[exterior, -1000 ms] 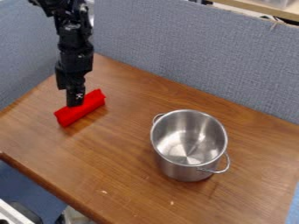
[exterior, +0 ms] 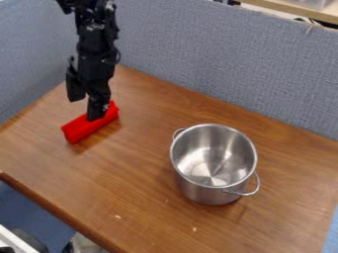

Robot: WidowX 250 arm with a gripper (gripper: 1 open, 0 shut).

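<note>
A red cylindrical object (exterior: 82, 126) lies on the wooden table at the left, slanting up toward the back right. My black gripper (exterior: 90, 105) points down over its upper end, with the fingertips close to it. Whether the fingers are open, or touch the object, is hard to tell.
A steel pot (exterior: 214, 156) with two handles stands on the right of the wooden table (exterior: 158, 217). Grey padded walls (exterior: 224, 59) border the back and left sides. The middle and front of the table are clear.
The gripper has shifted slightly over the red object's upper end since about a second ago. The red object and pot look unmoved.
</note>
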